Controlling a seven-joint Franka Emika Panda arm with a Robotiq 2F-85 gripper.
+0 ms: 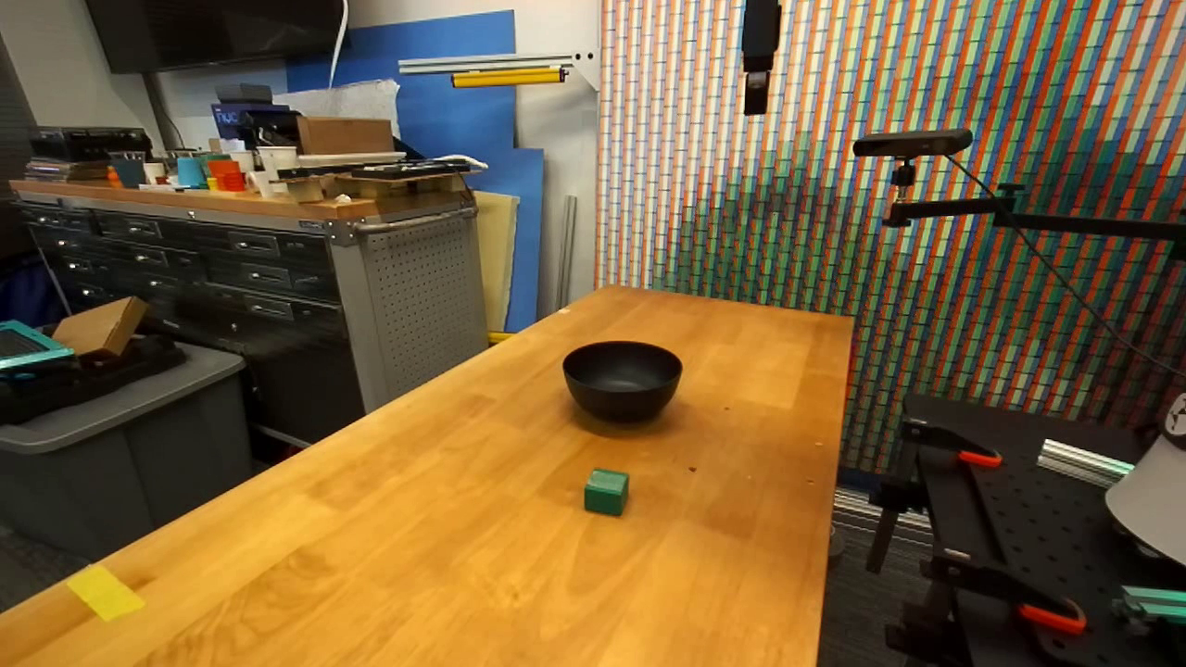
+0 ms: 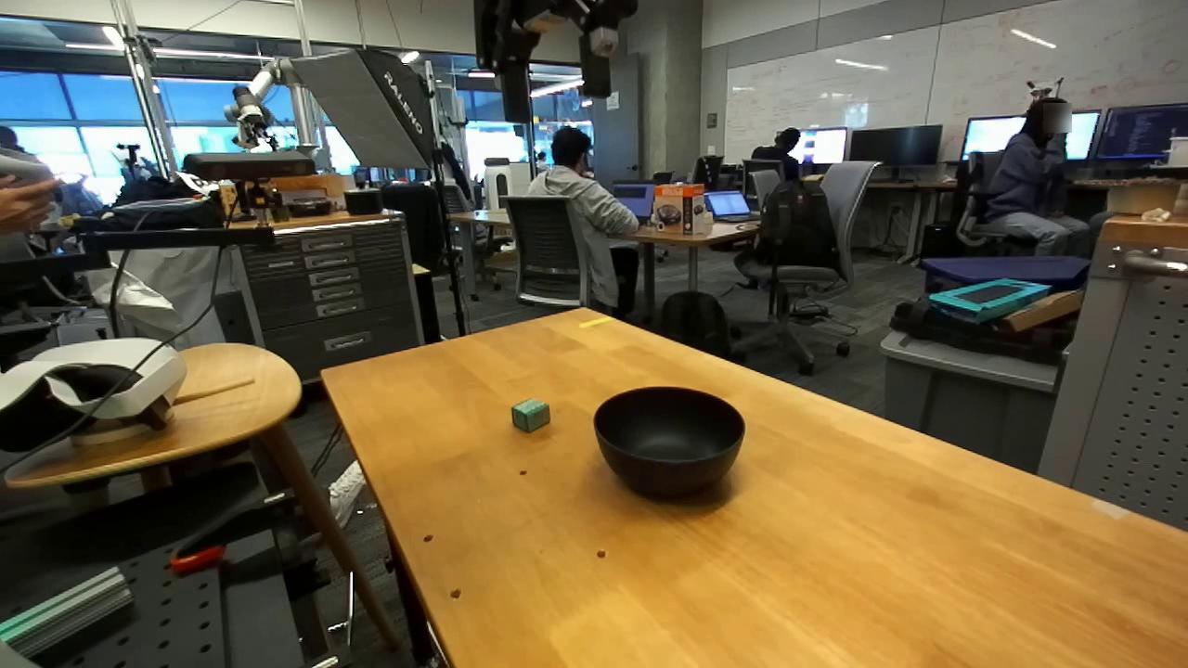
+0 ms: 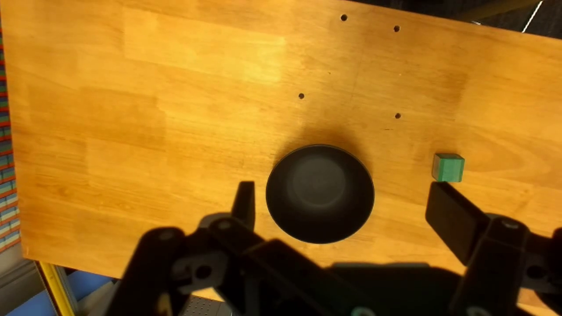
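A green cube [image 1: 606, 491] rests on the bare wooden table, apart from the round black bowl [image 1: 623, 383]. The bowl stands upright, and its inside looks empty in the wrist view [image 3: 318, 192]. High above the table hangs my gripper, its two black fingers spread wide apart with nothing between them. From above, the bowl shows in the gap between the fingers, while the cube [image 3: 448, 167] appears just beyond the tip of the right-hand finger. In exterior view 2 the gripper [image 2: 557, 95] is at the top edge, well clear of both objects.
The wooden table [image 1: 467, 522] is otherwise clear, apart from a strip of yellow tape [image 1: 106, 593] at one edge and a few small holes. A camera on an arm [image 1: 912, 144] stands beside the table. A grey bin [image 1: 133, 445] is on the floor.
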